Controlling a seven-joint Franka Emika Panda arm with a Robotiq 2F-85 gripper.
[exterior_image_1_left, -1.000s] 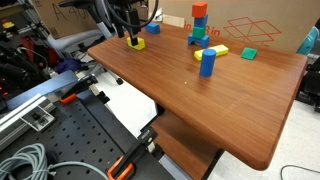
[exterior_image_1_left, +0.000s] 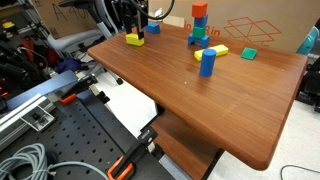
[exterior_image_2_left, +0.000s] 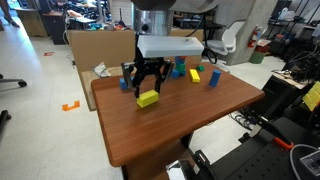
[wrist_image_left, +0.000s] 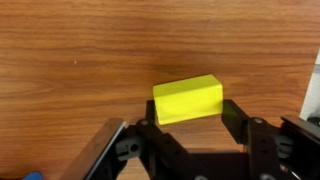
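A yellow block (wrist_image_left: 188, 100) lies crosswise between my gripper's fingertips in the wrist view. The left finger (wrist_image_left: 150, 112) and the right finger (wrist_image_left: 232, 112) are close against its two ends; whether both press on it cannot be told. In exterior view 2, my gripper (exterior_image_2_left: 147, 86) points down at the yellow block (exterior_image_2_left: 148, 99), low over the wooden table. From the other side, the gripper (exterior_image_1_left: 133, 32) partly covers the block (exterior_image_1_left: 136, 40) near the table's far left end. Any gap under the block is too small to make out.
A stack of coloured blocks (exterior_image_1_left: 199, 22) stands behind, with a yellow piece (exterior_image_1_left: 220, 52), a green piece (exterior_image_1_left: 249, 54) and a blue cylinder (exterior_image_1_left: 207, 64) to its right. A blue block (exterior_image_1_left: 153, 27) sits near my gripper. The table's front (exterior_image_1_left: 180, 90) is clear.
The yellow block appears slightly higher and farther left in exterior view 1, with a different part of it showing. My gripper is opening around it. The other objects have not moved.
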